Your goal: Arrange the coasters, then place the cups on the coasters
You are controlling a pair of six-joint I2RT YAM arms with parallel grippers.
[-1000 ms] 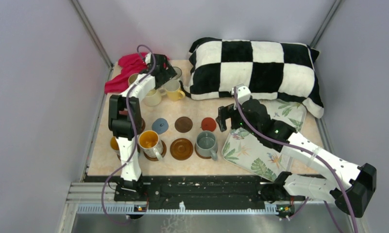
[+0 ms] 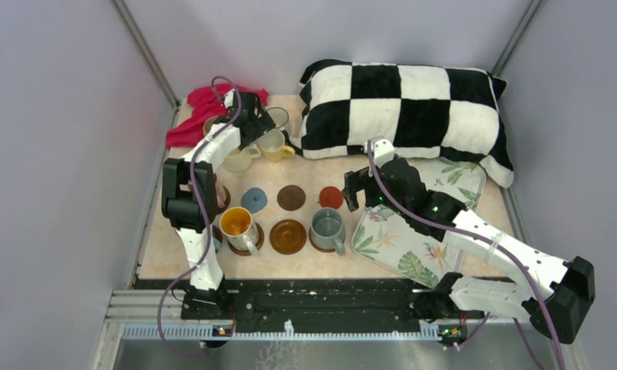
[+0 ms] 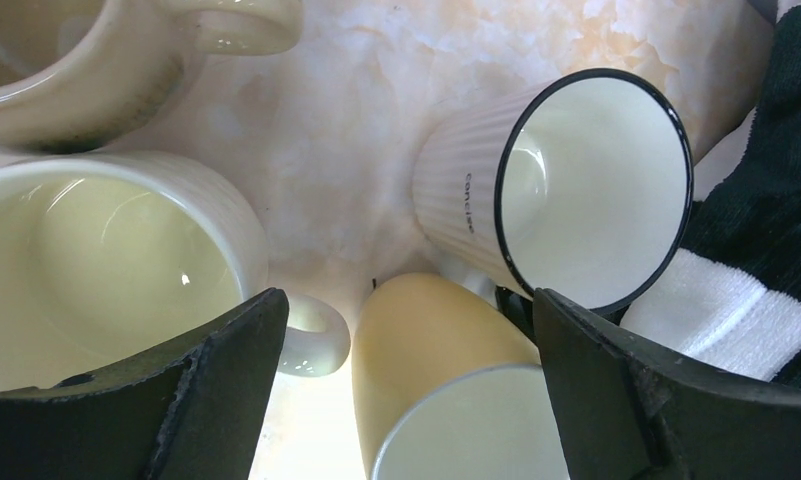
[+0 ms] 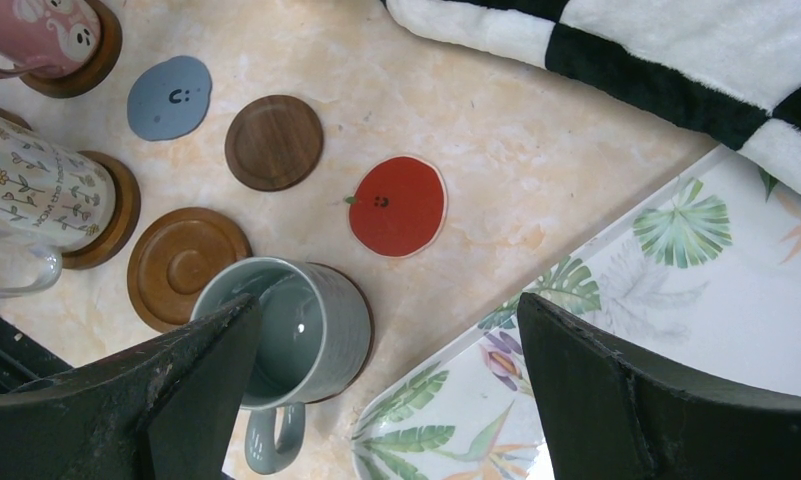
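Observation:
My left gripper stands open above a cluster of cups at the back left, nothing held. Below and between its fingers are a yellow cup [image 3: 426, 320] and the handle of a cream cup [image 3: 246, 235]. A white ribbed cup with a black rim [image 3: 456, 190] stands beyond them, beside the pillow. Open and empty, my right gripper [image 2: 351, 190] hovers near the red coaster [image 4: 398, 205]. Bare coasters also include a dark wooden one [image 4: 274, 143], a brown one [image 4: 188, 268] and a blue one [image 4: 169, 98]. A grey-green mug [image 4: 341, 330] sits on a coaster.
A floral tray [image 2: 405, 247] lies at the right under my right arm. The checkered pillow [image 2: 413, 108] fills the back, and a red cloth [image 2: 188, 129] lies back left. A flowered mug [image 2: 238, 226] stands on a coaster at front left. Bare table separates the coasters from the pillow.
The left arm has shifted slightly to the left, its gripper still over the cup cluster. The right arm has barely moved, and the cream cup has shifted slightly to the front left.

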